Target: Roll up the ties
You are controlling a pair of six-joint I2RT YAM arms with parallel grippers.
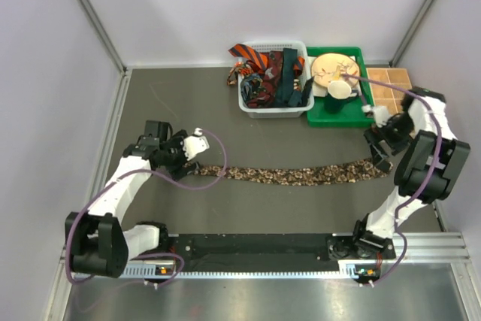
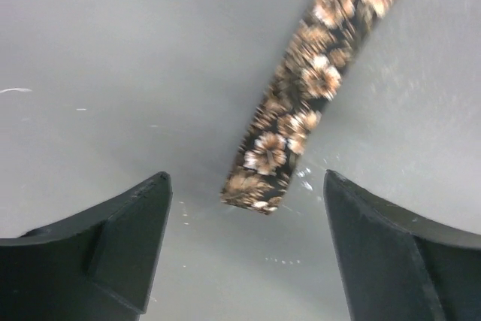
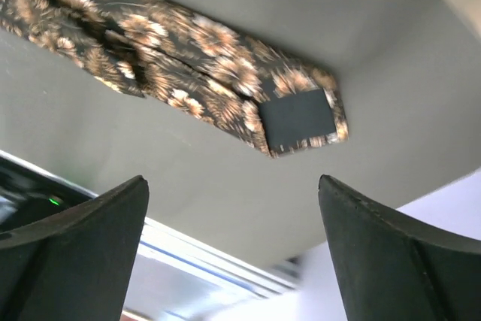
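Observation:
A dark tie with brown flowers (image 1: 293, 177) lies stretched across the grey table between my two arms. Its narrow end (image 2: 259, 174) shows in the left wrist view, flat and clear of the fingers. There my left gripper stands open, with the tie's narrow end just beyond its fingertips. The tie's wide end (image 3: 233, 73) is in the right wrist view, lying folded, with a dark plain patch (image 3: 297, 119) at its tip. My right gripper is open just on the near side of that end, apart from it and holding nothing.
A white basket (image 1: 278, 113) full of ties stands at the back. Beside it are a green tray (image 1: 331, 119) bearing a round board and a cup, and a wooden compartment box (image 1: 394, 80). In front of the tie the table is clear.

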